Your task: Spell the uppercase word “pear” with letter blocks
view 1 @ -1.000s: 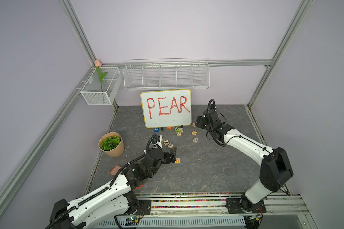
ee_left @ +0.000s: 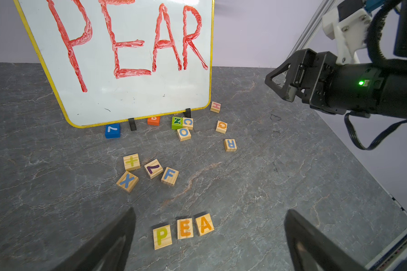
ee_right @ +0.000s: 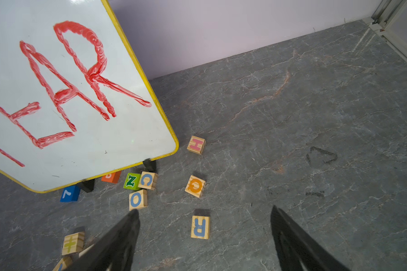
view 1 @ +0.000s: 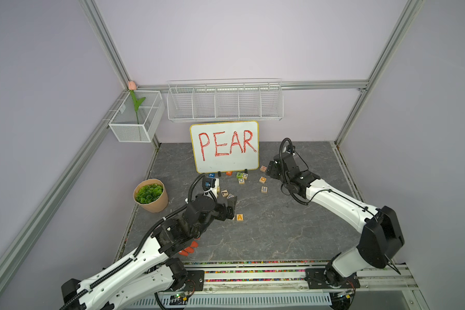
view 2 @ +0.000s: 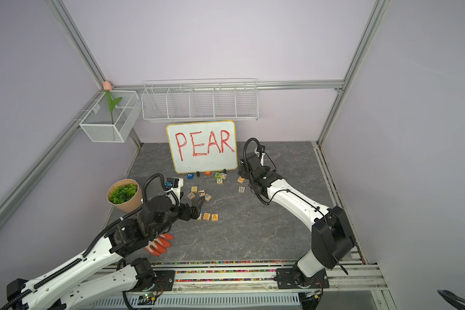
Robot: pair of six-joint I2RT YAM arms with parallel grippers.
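Note:
The blocks P (ee_left: 162, 236), E (ee_left: 185, 228) and A (ee_left: 204, 224) lie in a row at the front middle. An R block lies farther back to the right, upside down in the right wrist view. The whiteboard (view 1: 224, 165) reads PEAR in red. My left gripper (view 1: 228, 210) hangs open above the front row, its blurred fingers wide apart with nothing between them. My right gripper (view 1: 271, 169) hangs over the back right, near the R block; in its wrist view the fingers are wide apart and empty.
Other blocks (ee_left: 127, 181) lie scattered below the board. A potted plant (view 1: 149, 194) and red gloves (view 2: 160, 246) are on the left. Wire baskets (view 1: 224, 103) hang on the walls. The right side of the table is otherwise clear.
My left arm has risen and shifted slightly left over the front row. The right arm has moved a little to the right.

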